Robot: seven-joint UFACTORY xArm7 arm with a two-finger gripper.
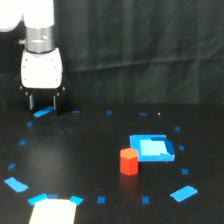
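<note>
My gripper (43,100) hangs at the upper left, above the dark table, with its two fingers apart and nothing visible between them. A small red block (129,161) stands upright right of the middle. Just behind it, to the right, is a blue-rimmed square (165,141) with a pale centre; I cannot tell whether it is a tray or flat.
A pale, bright square object (52,212) is cut off at the bottom left edge. Blue tape marks (16,184) are scattered over the table (85,150). A dark curtain (140,50) hangs behind. The middle of the table is clear.
</note>
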